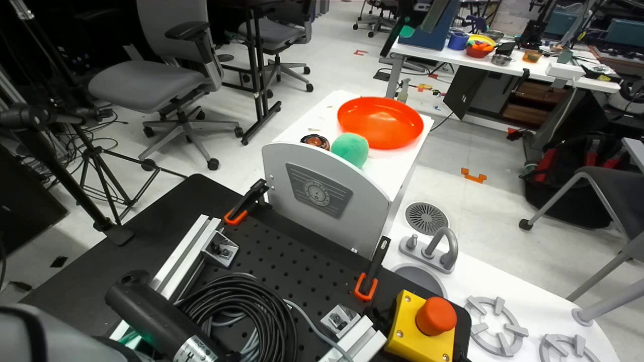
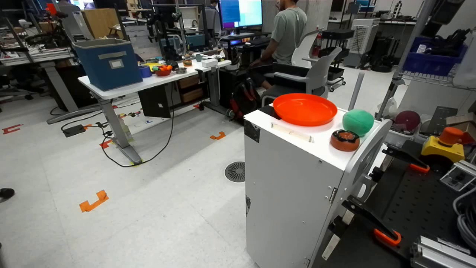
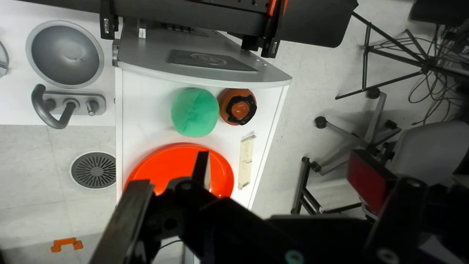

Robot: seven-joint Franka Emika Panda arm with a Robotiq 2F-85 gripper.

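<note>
In the wrist view my gripper stands open, with nothing between its wide-apart fingers. A glossy orange-red plate (image 3: 173, 160) lies partly behind the left finger; its whole rim shows in exterior view 2. On the same white top (image 2: 285, 134), close to the grey upright panel (image 1: 338, 187), rests a soft green ball (image 2: 357, 122). Beside it is a round orange-brown object (image 2: 344, 140) with a black top, apart from the plate. Dark gripper parts (image 1: 413, 18) show at the top edge of exterior view 1.
A grey faucet (image 1: 444, 247) and a sink basin (image 3: 65, 53) adjoin the white top. Black clamps (image 1: 375, 265) grip the pegboard edge near a yellow box with a red button (image 1: 435, 315). A strip of tape (image 3: 246, 161) lies on bare surface beside the plate.
</note>
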